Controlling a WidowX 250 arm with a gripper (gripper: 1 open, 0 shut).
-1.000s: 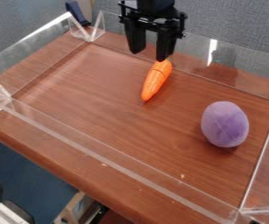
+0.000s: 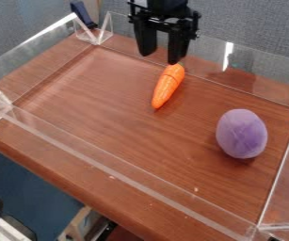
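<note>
My black gripper (image 2: 161, 52) hangs at the top centre with its two fingers apart and nothing visible between them. Just below it, an orange carrot (image 2: 168, 87) lies on the wooden board, pointing toward the front. On the right side of the board rests a purple oval object (image 2: 241, 134), like an eggplant or egg.
Clear acrylic walls (image 2: 134, 171) border the wooden board (image 2: 96, 113). The left of the board is bare. A dark blue object (image 2: 84, 15) stands beyond the back-left corner.
</note>
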